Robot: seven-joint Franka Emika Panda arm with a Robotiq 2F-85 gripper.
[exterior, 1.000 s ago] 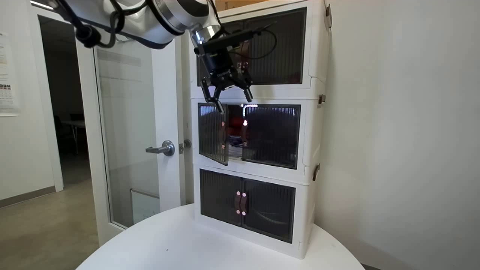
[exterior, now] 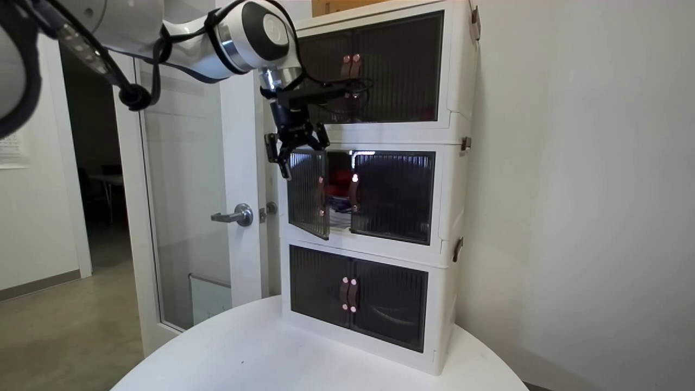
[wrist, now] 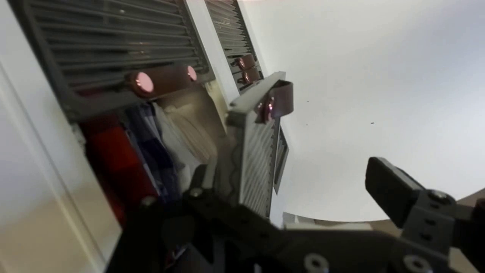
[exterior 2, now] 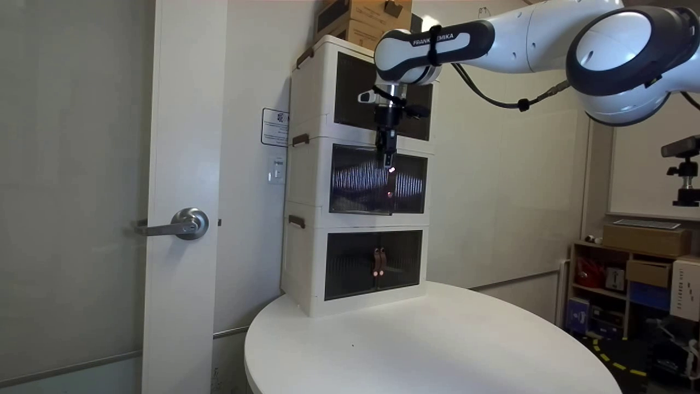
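Observation:
The white cabinet's middle compartment has its left dark ribbed door (exterior: 309,195) swung partly outward, while its right door (exterior: 394,199) looks shut. My gripper (exterior: 303,157) is at the top of that left door, pointing down with its fingers spread. In the wrist view one finger (wrist: 200,186) is on the compartment's side of the door and the other finger (wrist: 386,191) is out over the table side. The door's edge and brown handle (wrist: 282,98) show between them; contact cannot be told. Red cloth (wrist: 116,159) and folded blue and pale cloths (wrist: 159,141) lie inside.
Top and bottom compartments have their doors shut. The white round table (exterior 2: 459,341) beneath is clear. Cardboard boxes (exterior 2: 357,23) sit on the cabinet. A room door with a lever handle (exterior: 233,215) stands left of the cabinet in exterior view 1.
In exterior view 1 the gripper has shifted left and slightly down, with its wrist turned more upright. The left middle door has hardly moved.

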